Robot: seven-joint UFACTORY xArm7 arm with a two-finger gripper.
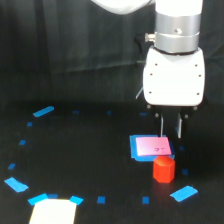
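Observation:
My gripper (170,135) hangs at the right side of the view, its white hand above two dark fingers that stand apart. Nothing shows between them. Below and slightly left of the fingertips is a flat pink piece (153,146) with a blue piece (134,147) showing around its edges. A red block (163,170) sits just in front of these, close to the blue edge. Whether the red block touches the blue piece, I cannot tell.
Pieces of blue tape are scattered over the black table, including a strip (184,193) at the front right and another (16,185) at the left. A pale, orange-edged object (53,212) is cut off by the bottom edge. The table's middle left is clear.

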